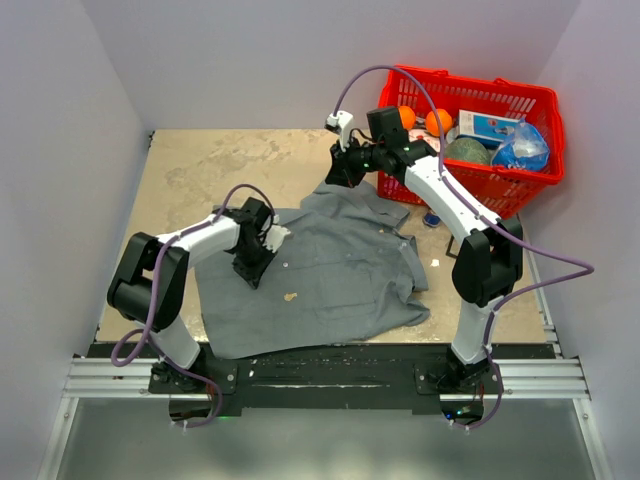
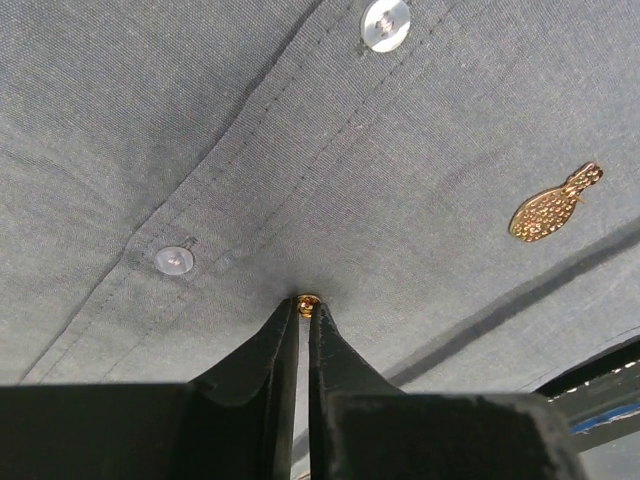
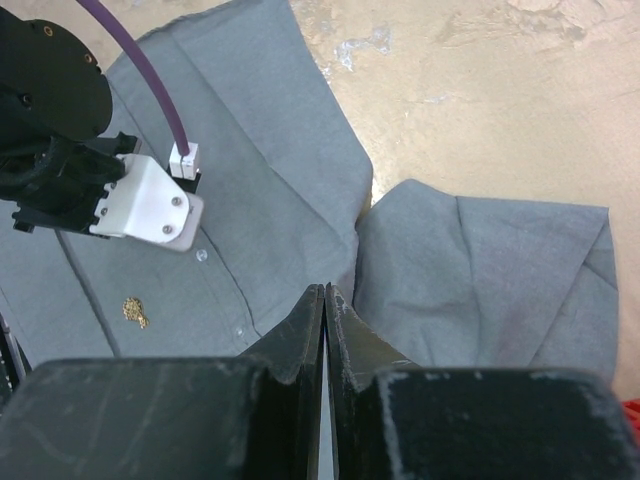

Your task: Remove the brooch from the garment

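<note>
A grey buttoned garment [image 1: 320, 260] lies spread on the table. On it rests a gold, leaf-shaped brooch, also seen as a brooch [image 3: 135, 311] in the right wrist view. My left gripper points down at the cloth, to one side of this brooch. Its fingers stand close together with a narrow gap, and a small gold piece [image 2: 308, 303] shows right at their tips. Whether they grip it is unclear, as the fingers hide part of it. Above the garment's far edge, my right gripper is shut with nothing between its fingers.
At the back right stands a red basket [image 1: 548, 95] with oranges, a box and a melon. Clear buttons [image 2: 174, 260] run along the garment's placket. Bare tabletop [image 1: 185, 170] shows at the back left.
</note>
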